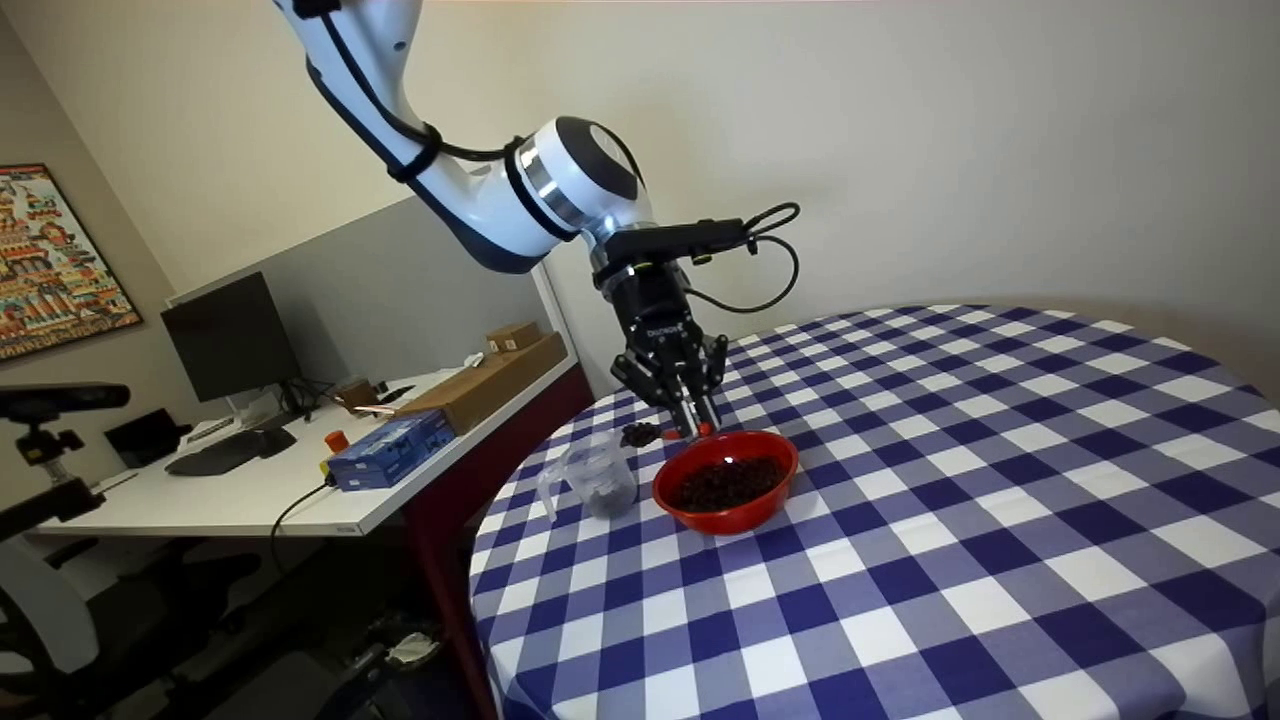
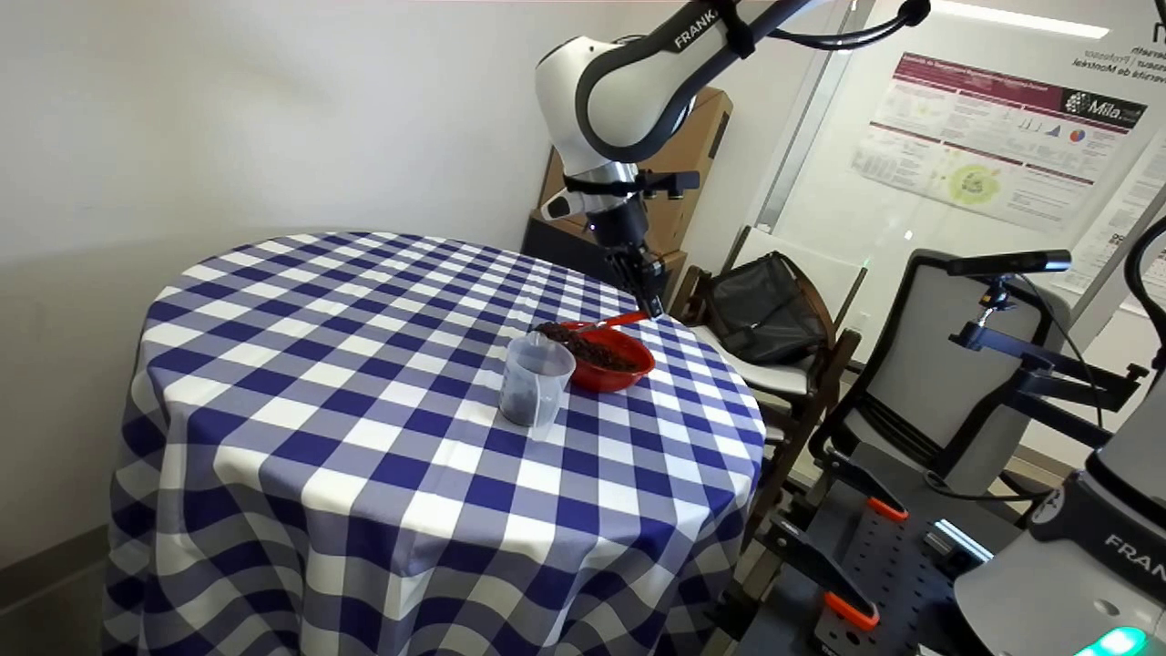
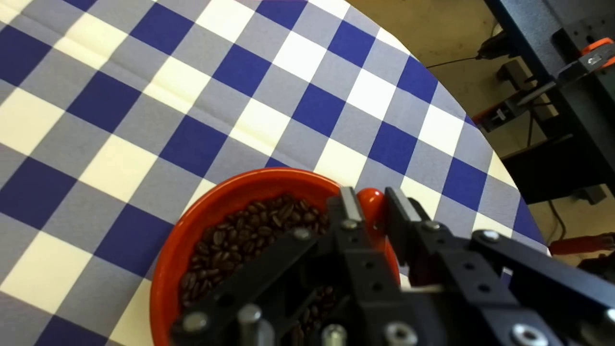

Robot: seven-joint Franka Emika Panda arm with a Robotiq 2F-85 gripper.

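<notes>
My gripper is shut on the red handle of a spoon, whose handle end [image 3: 370, 199] shows between the fingertips in the wrist view. In exterior view 2 the spoon's red handle [image 2: 625, 319] runs from the fingers towards a head heaped with dark beans [image 2: 552, 330]. That loaded head is just above the clear jug's far rim in this view; whether it is over the opening, I cannot tell. The clear jug [image 2: 533, 384] stands upright, its bottom looking greyish. A red bowl [image 1: 728, 521] of coffee beans [image 3: 227, 245] sits beneath my gripper.
A blue-and-white checked cloth [image 1: 960, 480] covers the round table, with wide clear room away from the bowl and jug. The table's edge [image 3: 461, 115] lies close to the bowl in the wrist view. My own arm's base [image 2: 1049, 579] stands off the table.
</notes>
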